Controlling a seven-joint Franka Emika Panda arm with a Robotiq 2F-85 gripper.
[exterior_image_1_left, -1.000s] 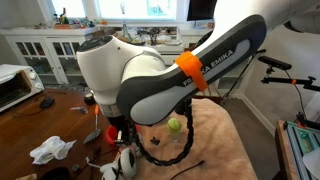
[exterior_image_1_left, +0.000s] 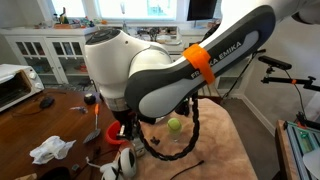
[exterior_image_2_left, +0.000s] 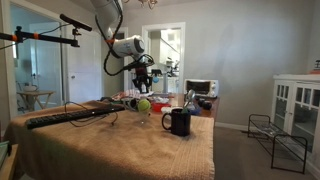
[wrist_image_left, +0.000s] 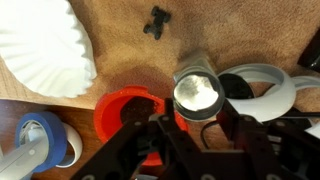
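In the wrist view my gripper is shut on a small cylinder (wrist_image_left: 197, 93) with a pale, round top and greyish, shiny sides. One finger stands on either side of it; its lower part is hard to make out. A red bowl (wrist_image_left: 118, 112) lies just left of the fingers, and its rim also shows below the arm as a red bowl (exterior_image_1_left: 115, 136) in exterior view 1. The arm hides most of the gripper there. Exterior view 2 shows the gripper (exterior_image_2_left: 143, 84) above the far part of the table, its grasp too small to read.
A white scalloped dish (wrist_image_left: 45, 48), a blue-and-white roll (wrist_image_left: 38, 140) and a white curved object (wrist_image_left: 272, 92) surround the gripper. A black mug (exterior_image_2_left: 180, 122), a green ball (exterior_image_2_left: 144, 104) and a keyboard (exterior_image_2_left: 72, 117) occupy the table. Brown tabletop (exterior_image_1_left: 220, 145) is clear at the right.
The arm has shifted slightly to the right in exterior view 1, and more of the red bowl shows below it. The table objects look unmoved.
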